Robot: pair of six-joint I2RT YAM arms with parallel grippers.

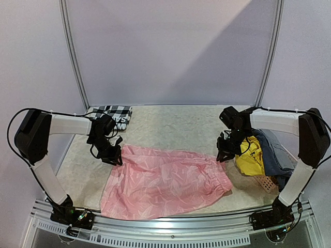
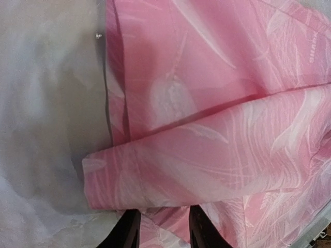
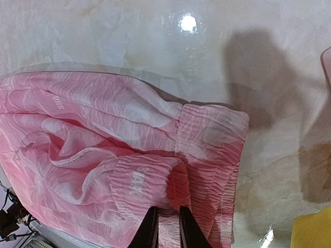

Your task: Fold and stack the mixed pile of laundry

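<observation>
A pink patterned garment [image 1: 163, 186] lies spread across the front of the table. My left gripper [image 1: 115, 157] is low at its upper left corner; in the left wrist view its fingers [image 2: 126, 232] are part open, tips at the edge of a fold of pink cloth [image 2: 201, 155]. My right gripper [image 1: 223, 154] is at the upper right corner; in the right wrist view its fingers [image 3: 150, 230] are part open over the ribbed pink band [image 3: 142, 183], with the tips partly in shadow against the cloth.
A folded black-and-white checked item [image 1: 120, 114] lies at the back left. A basket [image 1: 266, 182] at the right holds yellow [image 1: 248, 163] and blue-grey [image 1: 276, 155] clothing. The back middle of the table [image 1: 170, 124] is bare.
</observation>
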